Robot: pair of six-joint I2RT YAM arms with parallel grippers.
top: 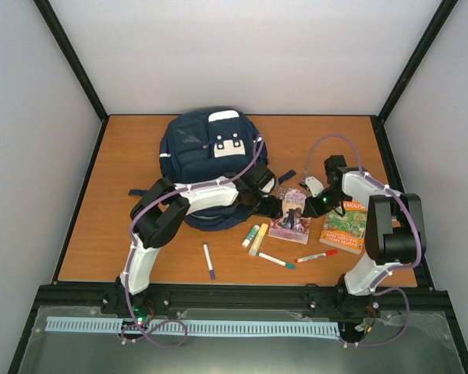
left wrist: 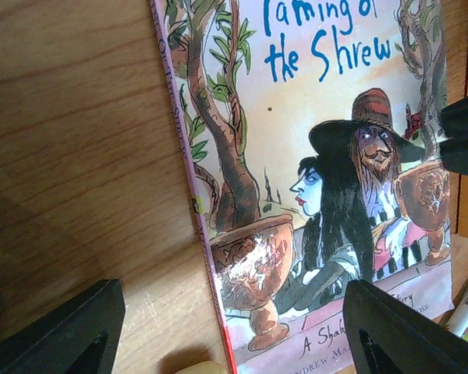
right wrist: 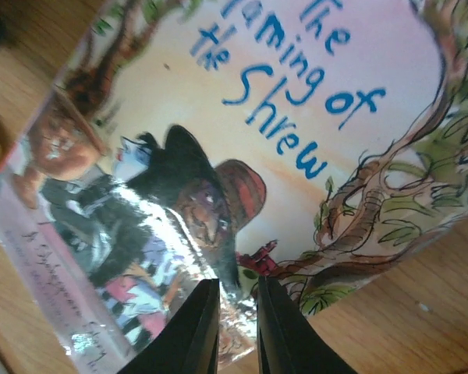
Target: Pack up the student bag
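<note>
The "Taming of the Shrew" book (top: 289, 222) lies cover up right of the bag; it fills much of both wrist views. At its right edge my right gripper is shut, with that edge pinched between its fingertips. My left gripper is open over the book's left edge, its fingers spread apart and the book not gripped. The dark blue backpack (top: 207, 160) lies at the back left; the left arm covers part of it. An orange and green book (top: 345, 226) rests under the right arm.
In front of the books lie a green-labelled stick (top: 250, 236), a yellow one (top: 258, 240), a green-capped marker (top: 277, 261) and a red-capped marker (top: 316, 255). A purple-capped marker (top: 209, 261) is further left. The table's left side is otherwise bare.
</note>
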